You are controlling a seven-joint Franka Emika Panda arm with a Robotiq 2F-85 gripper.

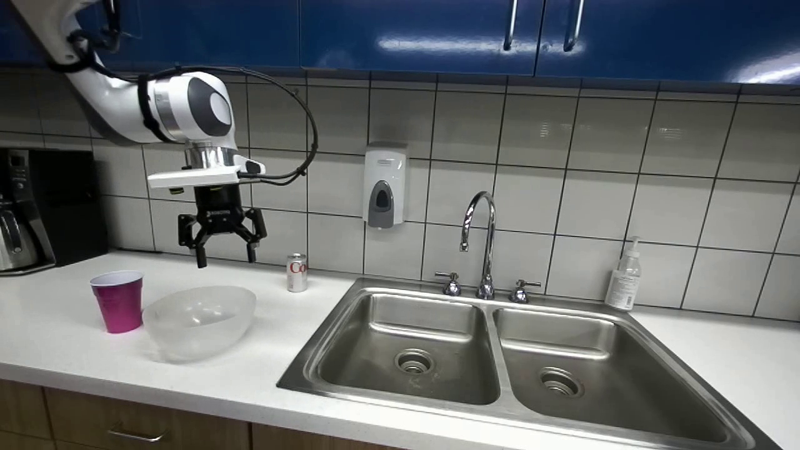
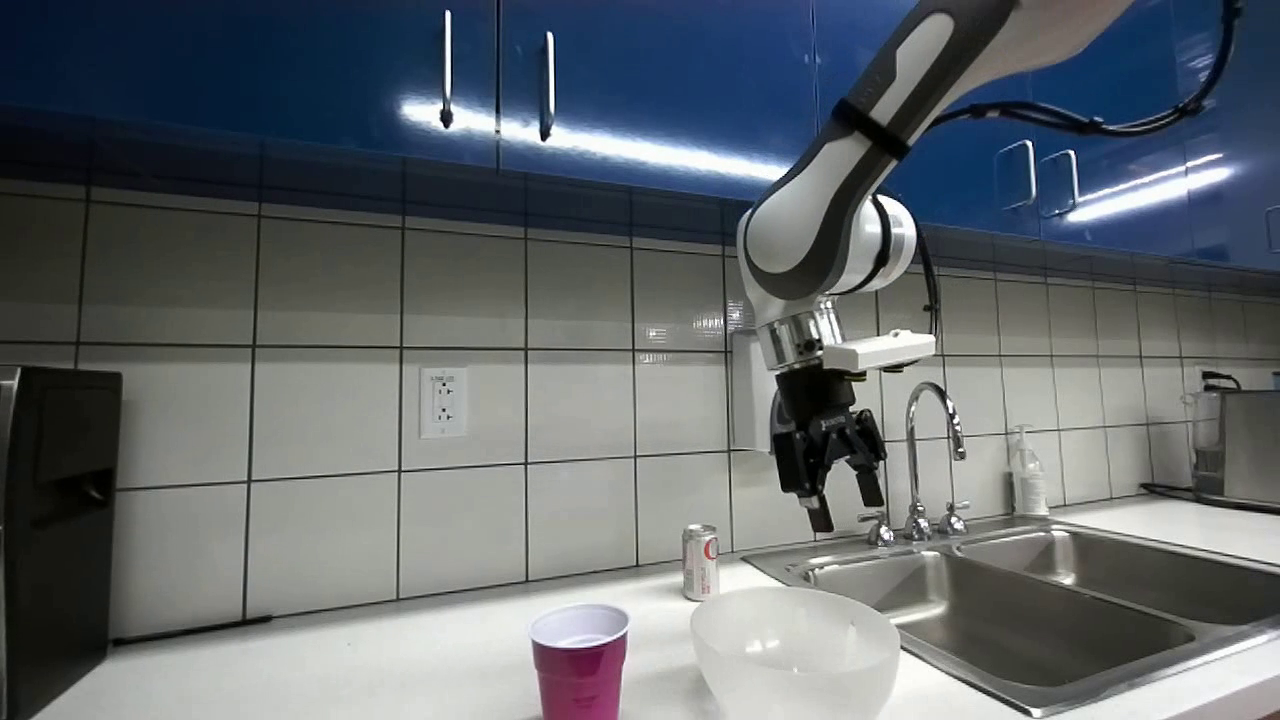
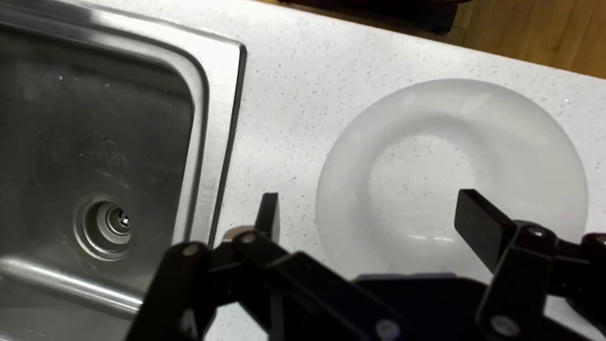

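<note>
Above the counter my gripper [image 1: 225,260] hangs pointing down, open, with nothing between its fingers. In the wrist view a frosted translucent bowl [image 3: 352,165] lies below and to the right between the spread fingers and beyond. It is upright and looks empty. A magenta cup [image 1: 120,306] with a white inside stands just left of the bowl, upright. Farther back, near the wall, stands a silver soda can [image 1: 297,273]. In the second exterior view my gripper [image 2: 851,510] is well above the bowl [image 2: 792,660] and the can [image 2: 699,563].
A double steel sink [image 1: 420,390] with a faucet [image 1: 487,247] fills the counter to the right. The soap dispenser [image 1: 386,186] is on the tiled wall, and a pump bottle [image 1: 624,277] stands behind the sink. A coffee maker [image 1: 64,202] occupies the far left. Counter between bowl and sink is clear.
</note>
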